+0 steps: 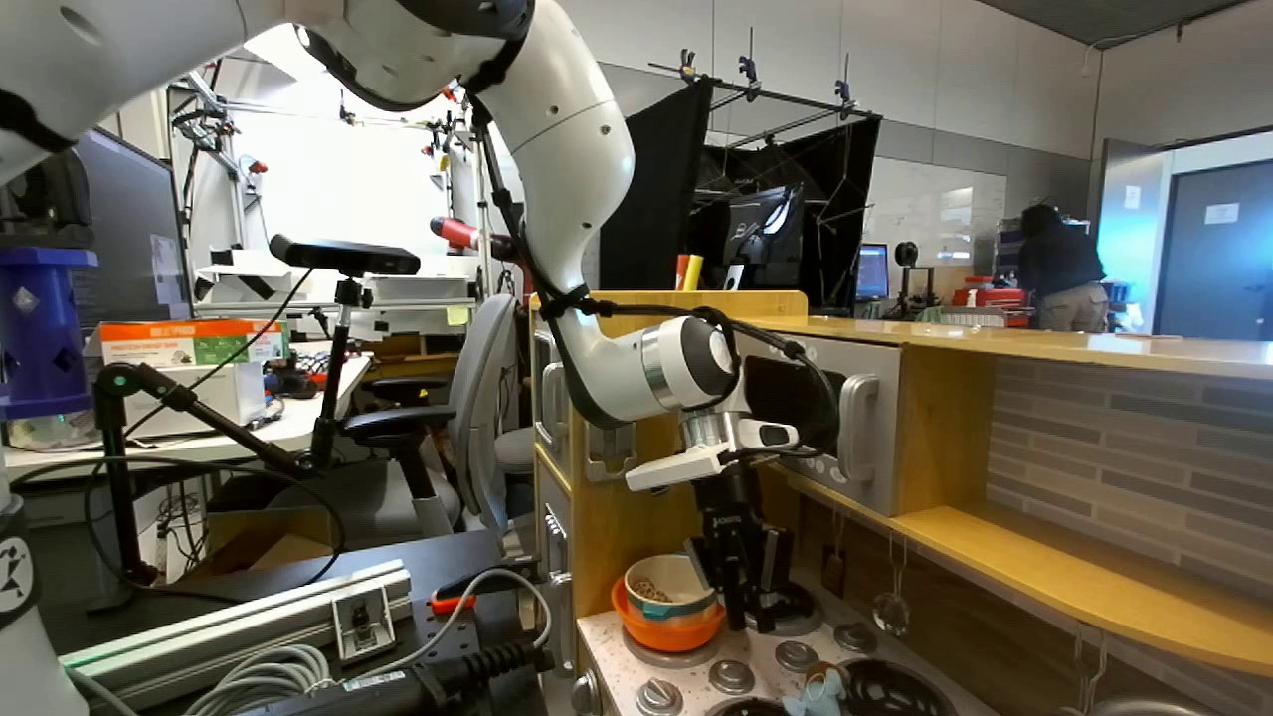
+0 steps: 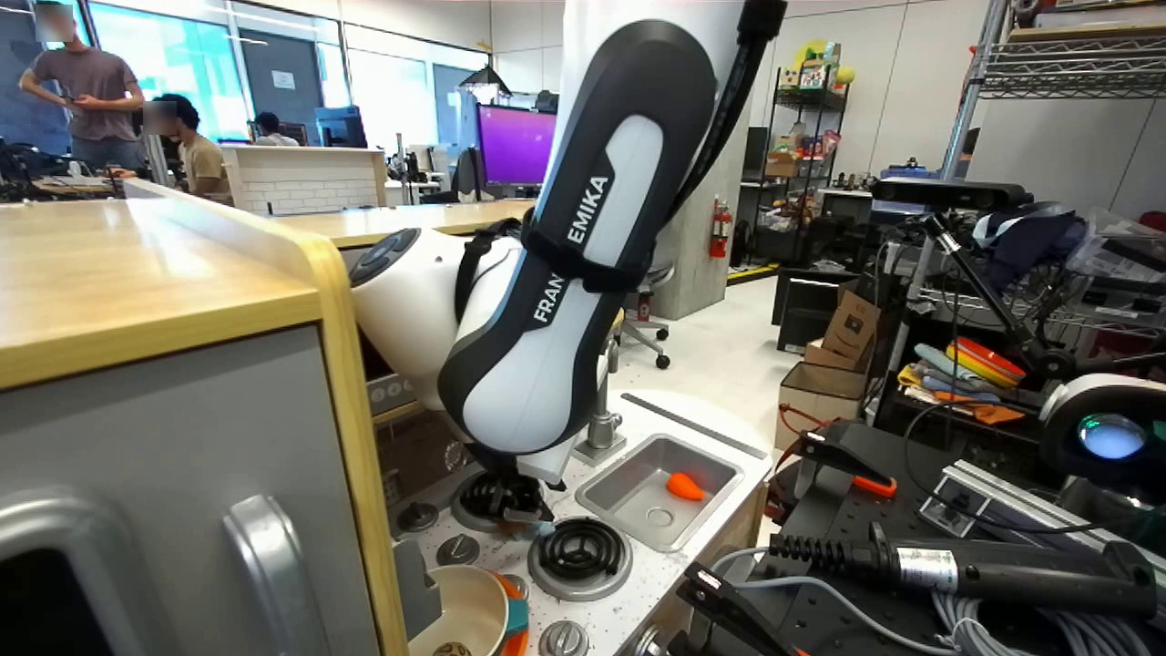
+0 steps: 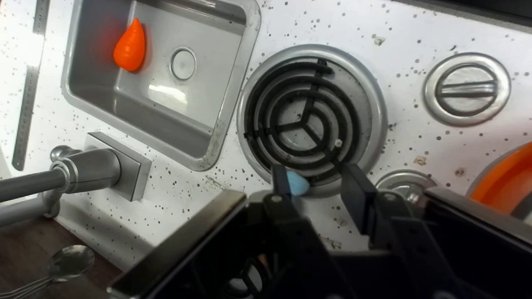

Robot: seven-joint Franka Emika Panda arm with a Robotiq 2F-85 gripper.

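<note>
My gripper (image 1: pixel 751 623) points down over the toy stove, its fingers (image 3: pixel 357 194) apart with a gap between them in the wrist view. A small light blue toy (image 1: pixel 819 694) is at the front burners in exterior view 1, clear of the fingertips. In the wrist view, only a rounded blue part of the toy (image 3: pixel 298 183) shows, beyond the left finger at the burner's rim; the rest is hidden. Exterior view 2 gives just a pale blue bit of the toy (image 2: pixel 543 527) under the gripper.
A cream pot in an orange bowl (image 1: pixel 670 636) stands close beside the gripper. A coil burner (image 3: pixel 306 122) and a grey sink (image 3: pixel 207 162) holding an orange toy (image 3: pixel 130 47) lie nearby. The faucet (image 3: pixel 94 172) rises beside the sink; a wooden shelf (image 1: pixel 1074 561) overhangs the stove.
</note>
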